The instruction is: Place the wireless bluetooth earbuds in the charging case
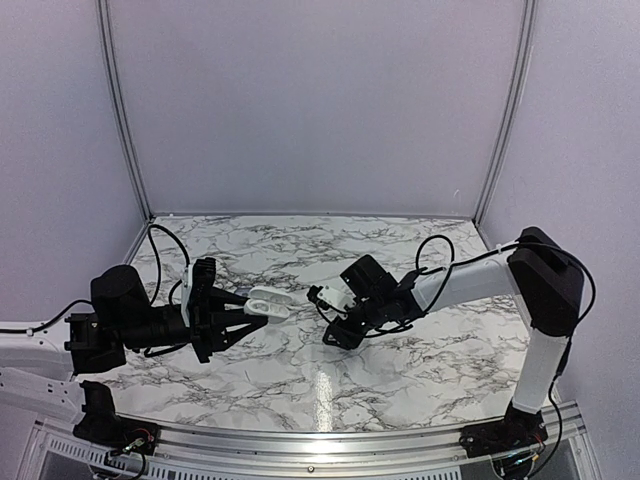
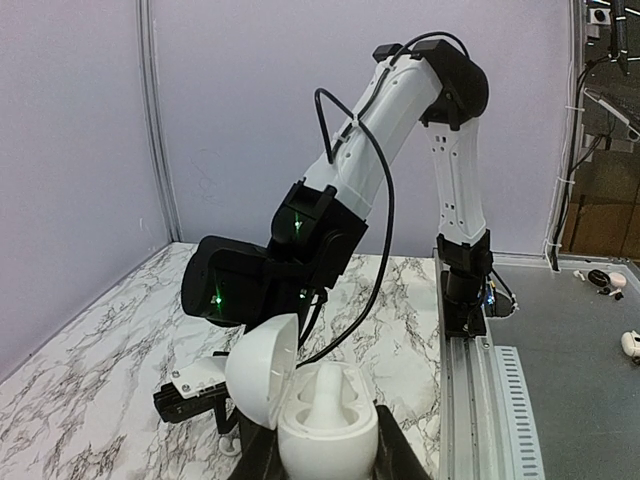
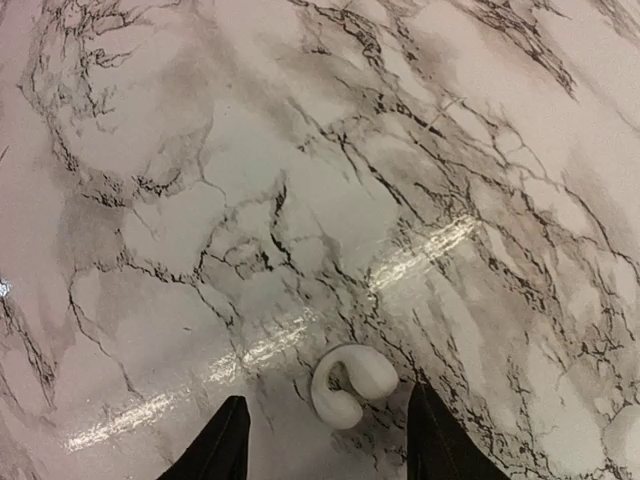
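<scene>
My left gripper (image 1: 250,312) is shut on the white charging case (image 1: 270,308), holding it above the table with its lid raised. In the left wrist view the case body (image 2: 328,440) is clamped between the black fingers, and its lid (image 2: 262,368) leans to the left. A pale ridge shows inside; I cannot tell whether an earbud sits there. A white C-shaped earbud (image 3: 370,372) lies on the marble table in the right wrist view. My right gripper is open above it, the earbud appearing between the fingertips, closer to the right one. The top view does not show this earbud.
Apart from the earbud, the marble tabletop (image 1: 420,370) is bare around both arms. Grey walls (image 1: 310,110) close off the back and sides, and a metal rail (image 1: 310,445) runs along the front edge. Cables loop around the right arm (image 1: 470,280).
</scene>
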